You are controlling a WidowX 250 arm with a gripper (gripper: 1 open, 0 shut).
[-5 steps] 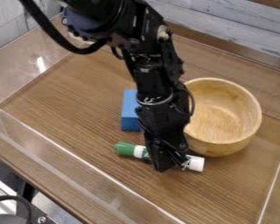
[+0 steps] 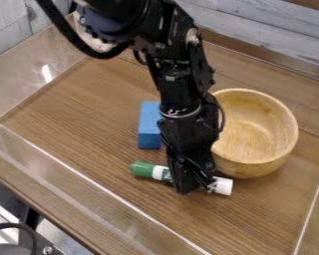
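Observation:
My black gripper [image 2: 191,181] is lowered onto a white-and-green tube [image 2: 147,170] lying on the wooden table, covering its middle. The green end shows on the left and the white end on the right. The fingers look shut, but whether anything is between them is hidden by the gripper's body and wiring.
A large wooden bowl [image 2: 262,129] stands right beside the gripper, behind the tube's white end. A blue block [image 2: 148,126] sits behind and left of the gripper. The table [image 2: 76,125] is clear to the left and in front.
The arm has shifted very slightly; the tube, bowl and block look unmoved.

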